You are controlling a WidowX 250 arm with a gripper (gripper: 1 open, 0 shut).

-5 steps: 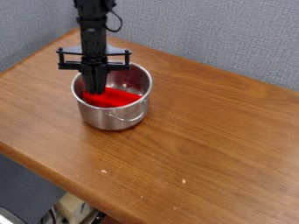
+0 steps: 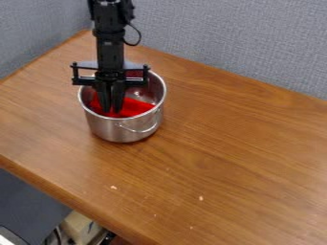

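Observation:
A steel pot [image 2: 133, 128] with a wire handle stands on the wooden table, left of centre. A red item [image 2: 136, 107] lies inside it. My black gripper [image 2: 111, 103] hangs down from the top of the camera view, its fingers lowered into the pot at the red item. Whether they are open or closed on it is hard to tell.
The wooden table [image 2: 236, 172] is clear to the right and in front of the pot. Grey walls [image 2: 230, 38] border it at the back and left. A dark gap with some hardware shows at the lower left corner, beyond the table's edge.
The arm has shifted slightly and sits lower than one second ago.

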